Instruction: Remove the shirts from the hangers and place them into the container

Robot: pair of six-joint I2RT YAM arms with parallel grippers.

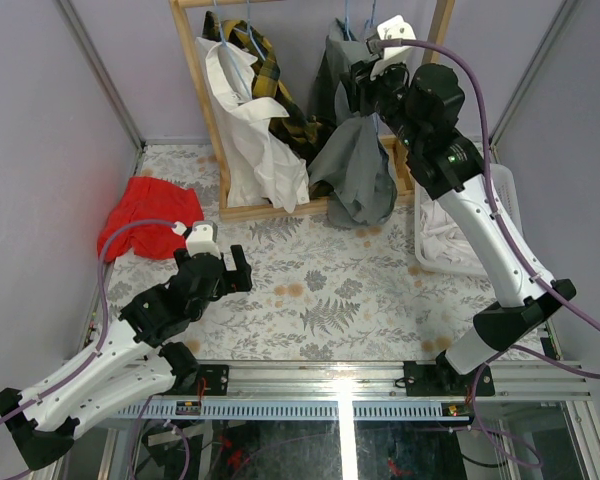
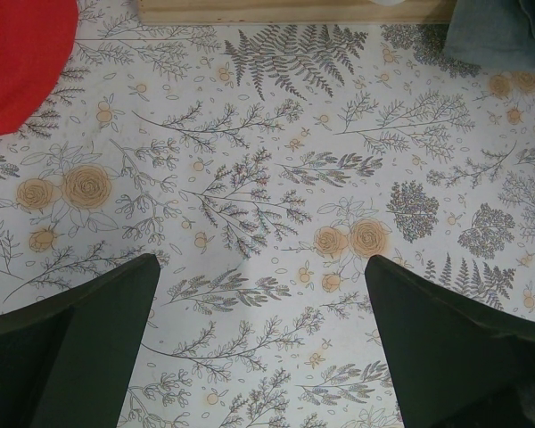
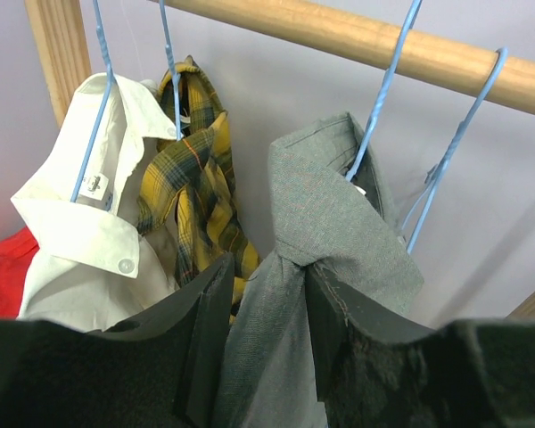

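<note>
A grey shirt (image 1: 355, 165) hangs at the right of the wooden rack. In the right wrist view its bunched cloth (image 3: 294, 254) runs between the fingers of my right gripper, which is shut on it. The blue hanger (image 3: 377, 102) goes down from the rail into the shirt's upper part, and a second blue wire (image 3: 455, 143) hangs just right of it. Where the hanger's lower part sits in the cloth is hidden. Over bare patterned floor near the front left, my left gripper (image 1: 242, 269) stands open and empty.
A white shirt (image 1: 250, 130) and a yellow-black plaid shirt (image 1: 267, 75) hang at the rack's left. Red cloth (image 1: 150, 215) lies on the left. A white basket (image 1: 467, 265) with pale cloth stands right, under the right arm. The middle floor (image 1: 310, 290) is clear.
</note>
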